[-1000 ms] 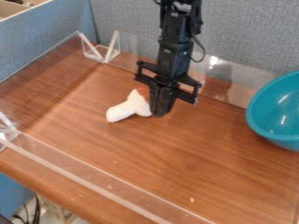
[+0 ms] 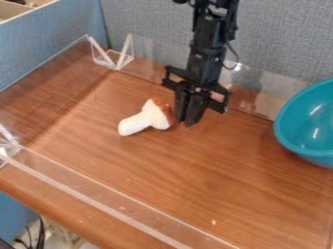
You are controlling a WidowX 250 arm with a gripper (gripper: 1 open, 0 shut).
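A white object with an orange patch [image 2: 144,119], perhaps a toy, lies on the wooden table [image 2: 156,185] left of centre. The black gripper [image 2: 188,115] points down just to its right, fingertips low near the tabletop. Whether anything is between its fingers is unclear.
A teal bowl [image 2: 307,124] sits at the right edge. A clear barrier runs along the back and front-left edges, with white brackets [image 2: 120,58] at the back left. The front and middle of the table are clear.
Since a second ago the gripper has shifted slightly to the right. The white object looks unmoved.
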